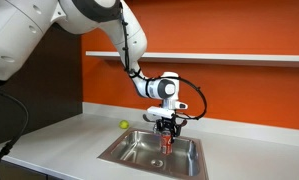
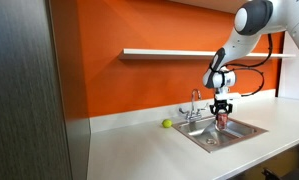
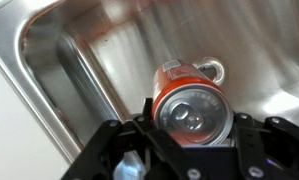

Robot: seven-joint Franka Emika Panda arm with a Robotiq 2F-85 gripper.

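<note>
An orange-red can [image 1: 166,143] is held upright or nearly so by my gripper [image 1: 167,131], which is shut on it. Exterior view 2 has the same can [image 2: 222,120] over the right part of the steel sink [image 2: 197,142]. From the wrist, the can's silver end [image 3: 193,115] faces the camera, and the dark fingers of the gripper flank it. Behind the can lies the sink's metal floor. How far the can hangs above that floor is hard to tell.
A faucet [image 2: 194,98] rises behind the sink. On the counter to the sink's left sits a yellow-green round fruit [image 1: 124,124]. Broad white counter [image 2: 119,150] lies clear left of the sink, and a white shelf [image 1: 209,60] runs along the orange wall.
</note>
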